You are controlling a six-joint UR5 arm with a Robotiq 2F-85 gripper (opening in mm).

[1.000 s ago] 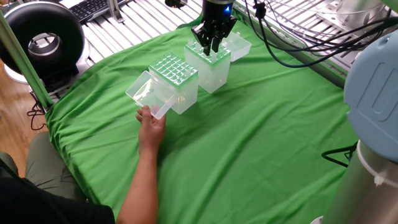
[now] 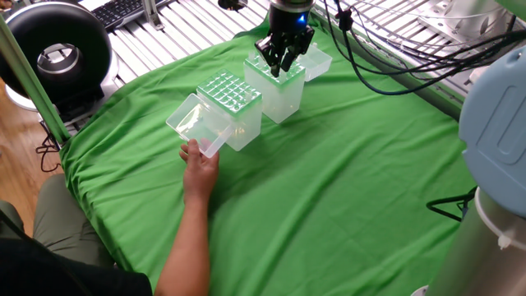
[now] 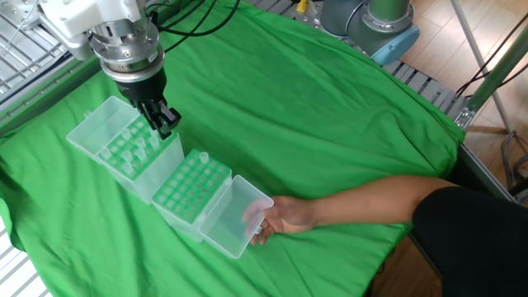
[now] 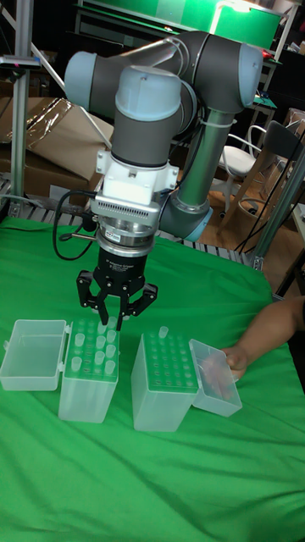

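My gripper (image 4: 112,323) hangs over the back right part of a frosted box (image 4: 87,399) with a green rack top. Its black fingers point down with a narrow gap between the tips, and no tube shows between them. Several clear tubes (image 4: 110,367) stand upright in that rack. Beside it is a second frosted box (image 4: 161,405), whose green rack holds a single tube (image 4: 163,331) near its back edge. In the second exterior view the gripper (image 3: 169,132) is at the edge of the fuller rack (image 3: 132,153), close above the tubes.
Both lids stand open outward: one lid (image 4: 32,354) on the far side, the other (image 3: 236,216) held by a person's hand (image 3: 285,216). Black cables (image 2: 394,70) hang near the arm. Green cloth (image 2: 329,197) in front of the boxes is clear.
The gripper's fingers have shifted slightly in the first exterior view, their tips now a little lower. The boxes, lids and the person's hand have stayed put.
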